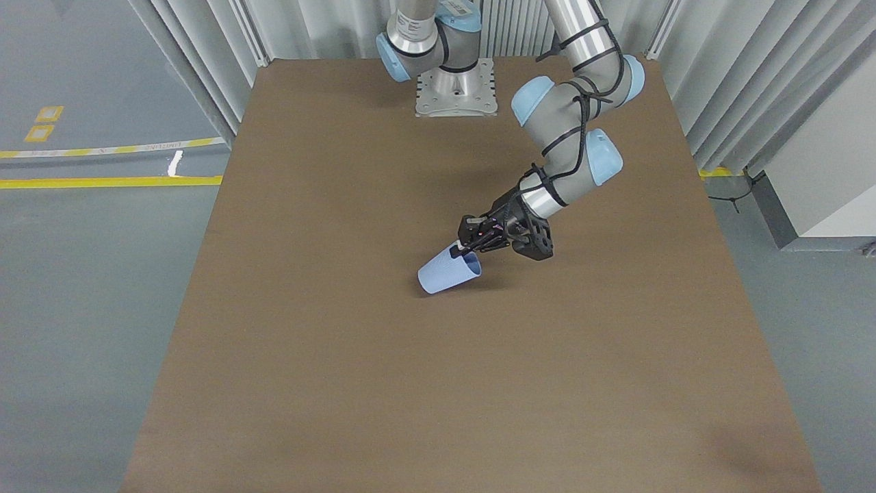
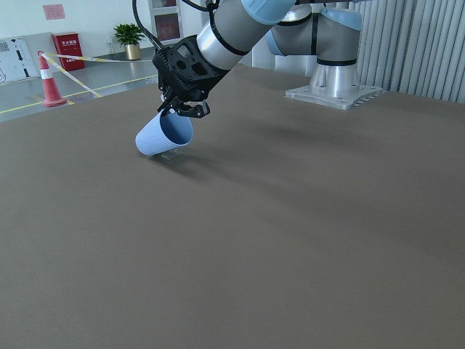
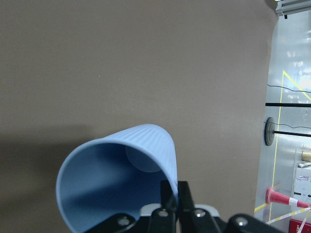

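Observation:
A light blue ribbed cup (image 1: 443,271) is held tilted at the middle of the brown table (image 1: 345,345), its mouth toward the arm. The black gripper (image 1: 460,248) is shut on the cup's rim, as the wrist view shows: one finger inside the mouth, the other outside. The cup (image 2: 156,134) shows in the left view under the gripper (image 2: 168,109), with a shadow beside it. In the wrist view the cup (image 3: 116,150) fills the lower left, its inside and bottom visible.
The arm's base (image 1: 456,103) stands at the table's back edge, with curtains behind. The rest of the table is bare. Floor with tape lines, a cone (image 2: 51,91) and a plant (image 2: 129,36) lie beyond the table.

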